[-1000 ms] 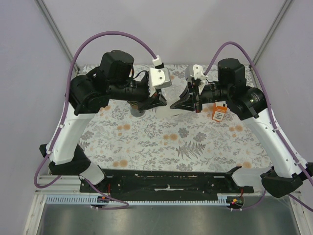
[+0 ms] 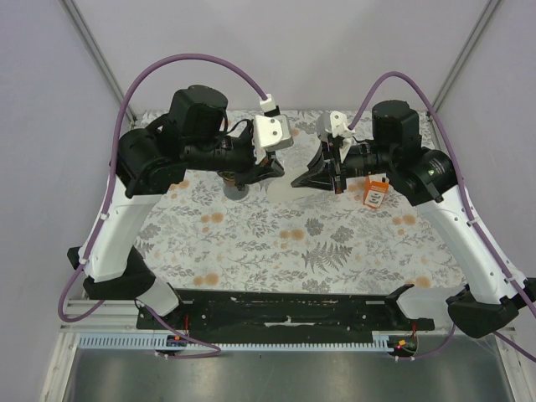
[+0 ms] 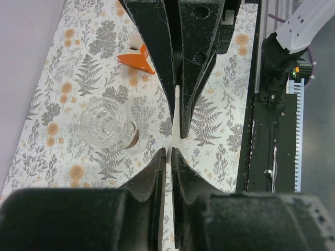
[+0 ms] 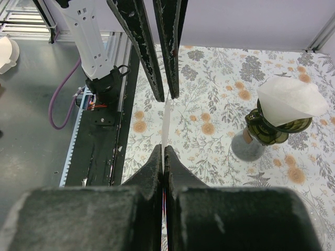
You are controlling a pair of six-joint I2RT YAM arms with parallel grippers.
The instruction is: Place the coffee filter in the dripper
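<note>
A white paper filter (image 2: 286, 191) is held upright between my grippers, seen edge-on in both wrist views. My right gripper is shut on it. My left gripper has its fingertips at the filter's other side, close together; whether they grip it I cannot tell. The dripper (image 4: 261, 129) stands on a clear glass server, with white paper (image 4: 288, 99) in its top in the right wrist view; in the top view it is mostly hidden under the left arm.
An orange box (image 2: 375, 191) stands at the right of the patterned board (image 2: 251, 260). A clear glass (image 3: 104, 123) stands near the middle, partly hidden from above. The board's front is clear, edged by a dark rail.
Both arms are almost still; my left gripper has shifted very slightly at the filter.
</note>
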